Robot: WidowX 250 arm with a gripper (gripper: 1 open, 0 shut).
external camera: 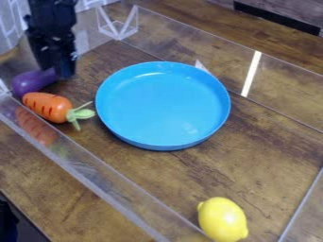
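Note:
My black gripper (51, 59) is at the upper left, blurred, above a purple eggplant (30, 81); whether it is open or shut on the eggplant is unclear. An orange toy carrot (48, 106) with green leaves lies just below the eggplant, to the left of a round blue tray (161, 132). A yellow lemon (221, 219) sits at the lower right, apart from the others.
Clear low walls (89, 175) border the wooden work surface on several sides. Bare wood lies between the tray and the lemon and to the tray's right.

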